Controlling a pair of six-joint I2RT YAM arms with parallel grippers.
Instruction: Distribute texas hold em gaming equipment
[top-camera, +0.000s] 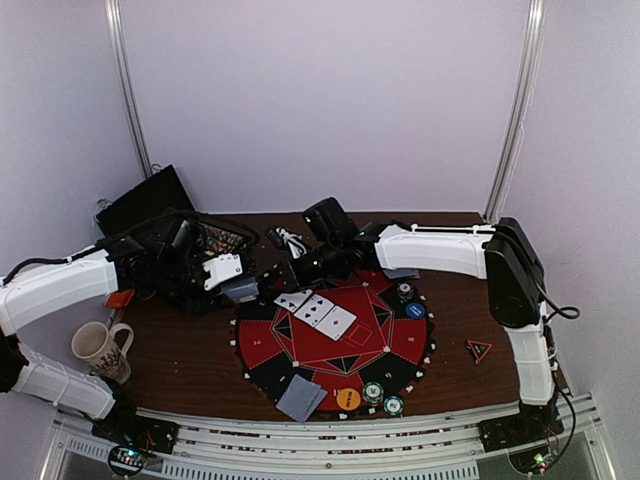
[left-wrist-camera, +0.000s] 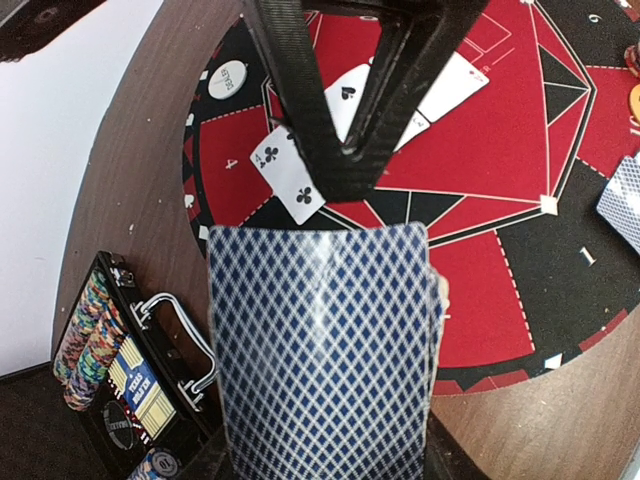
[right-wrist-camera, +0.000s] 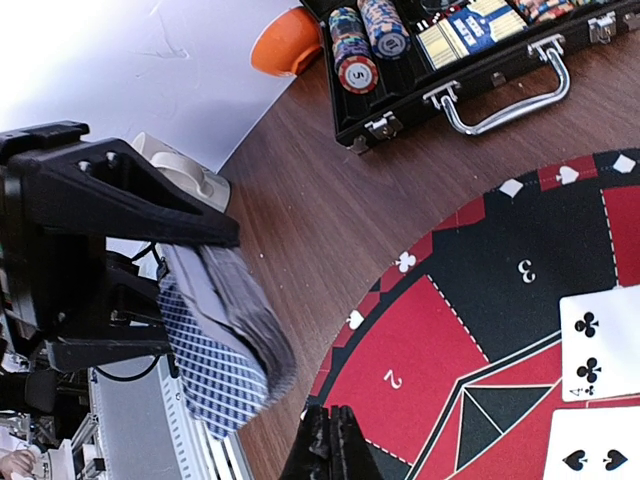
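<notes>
A deck of cards (left-wrist-camera: 320, 345) with blue-and-white checked backs is held up in my left gripper, which is shut on it. My right gripper is shut with nothing between its fingers. The deck (right-wrist-camera: 220, 350) stands outside those fingers, to their left in the right wrist view. In the left wrist view the right gripper's tips hang just beyond the deck's top edge. Face-up cards (top-camera: 314, 310) lie in a row at the middle of the round red-and-black mat (top-camera: 400, 345). Face-down cards (top-camera: 300, 398) lie at its front edge.
An open chip case (right-wrist-camera: 400, 110) stands at the back left, near an orange cup (right-wrist-camera: 286, 42). A mug (top-camera: 95, 346) is at the left. Chips (top-camera: 373, 393) and a yellow button (top-camera: 348, 399) sit at the mat's front, a blue button (top-camera: 415, 311) at its right.
</notes>
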